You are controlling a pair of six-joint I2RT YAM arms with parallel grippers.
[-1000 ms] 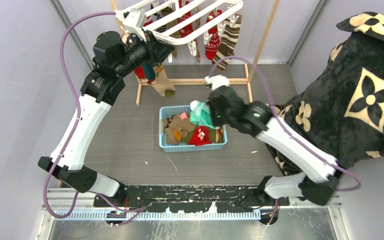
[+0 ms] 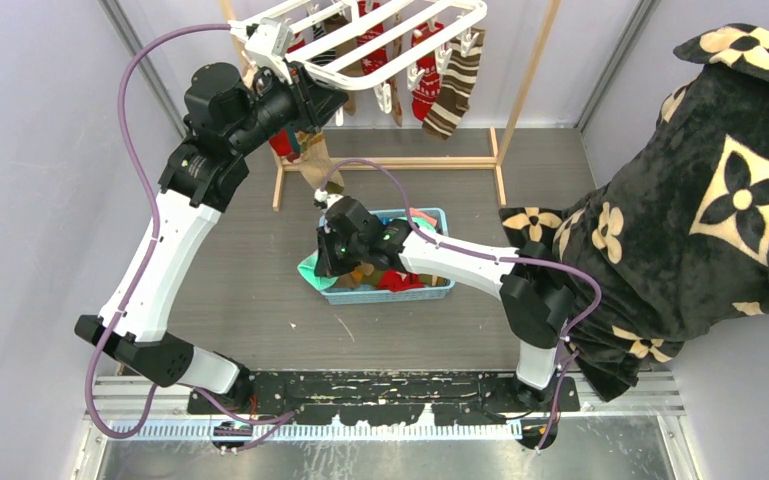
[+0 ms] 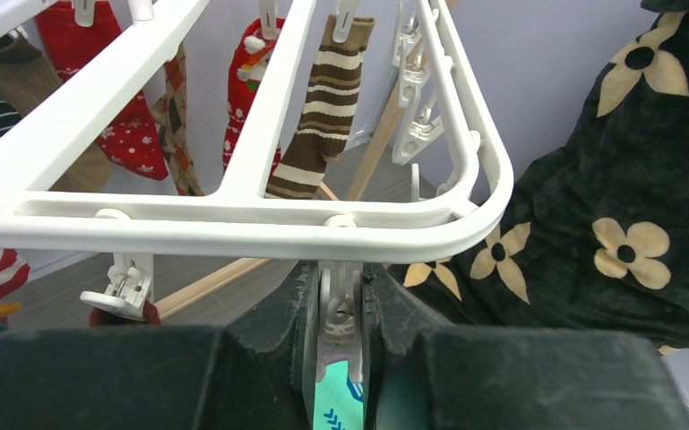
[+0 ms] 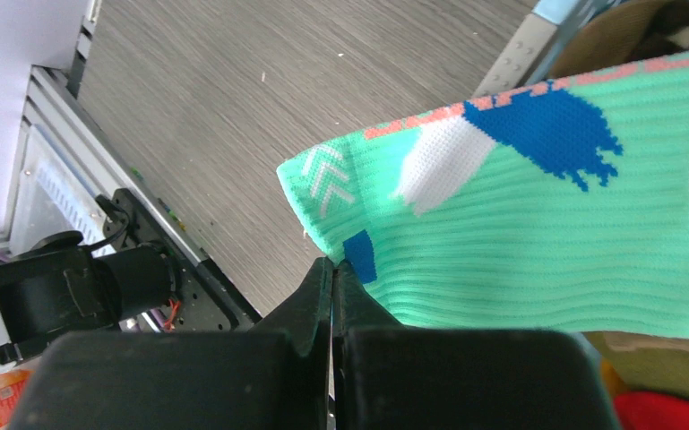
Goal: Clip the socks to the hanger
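Observation:
The white hanger (image 2: 405, 62) holds several socks on clips, among them a striped brown sock (image 3: 327, 98) and a red sock (image 3: 246, 90). My left gripper is at the hanger's near rail, shut on a white clip (image 3: 339, 296). My right gripper is low over the left part of the basket, shut on the edge of a mint sock (image 4: 520, 215) with blue and white patches, which stretches across the basket rim.
A blue basket (image 2: 405, 295) of loose socks sits mid-floor. A wooden stand (image 2: 445, 162) is behind it. A dark flowered cloth (image 2: 690, 200) fills the right side. The floor left of the basket is clear.
My right arm has swung left and down over the basket with the mint sock, which now sticks out past the basket's left side. The left arm has not moved.

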